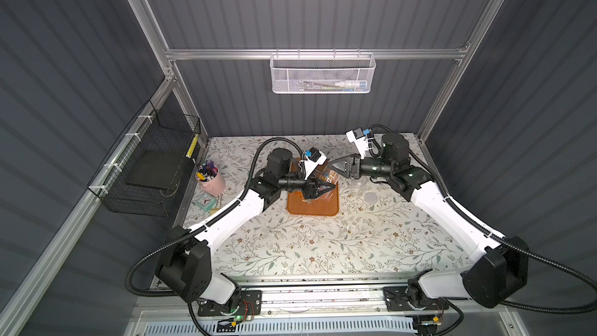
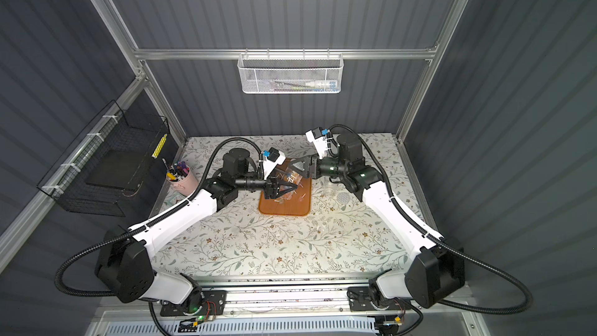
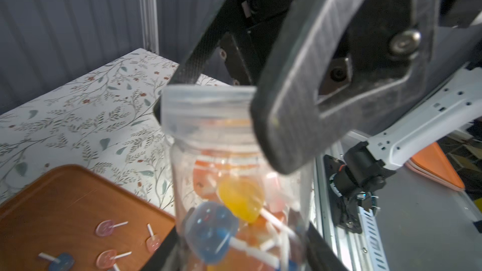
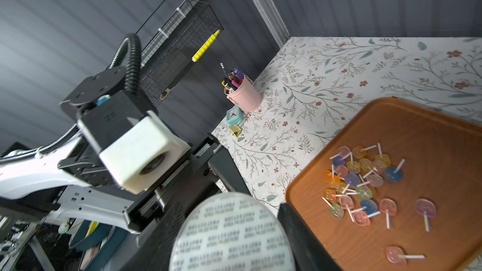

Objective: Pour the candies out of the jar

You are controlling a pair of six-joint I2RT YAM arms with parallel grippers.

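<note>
A clear jar (image 3: 213, 140) with several colourful lollipops in it is tilted over the brown tray, between my two grippers. In the left wrist view my left gripper is shut on the jar's lower part. My right gripper's fingers (image 3: 296, 100) flank its frosted upper end in that view. The right wrist view has a white printed round end (image 4: 231, 235) between the fingers of my right gripper, which is shut on it; whether this is a lid or base, I cannot tell. Loose lollipops (image 4: 369, 205) lie on the tray (image 4: 416, 135), mostly in one cluster.
A small round grey dotted disc (image 1: 370, 198) lies on the table right of the tray. The pink pen cup (image 1: 212, 181) and a small teal box (image 1: 205, 201) are at the left. The patterned table (image 1: 367, 242) is free in front. A white basket (image 1: 323, 74) hangs at the back.
</note>
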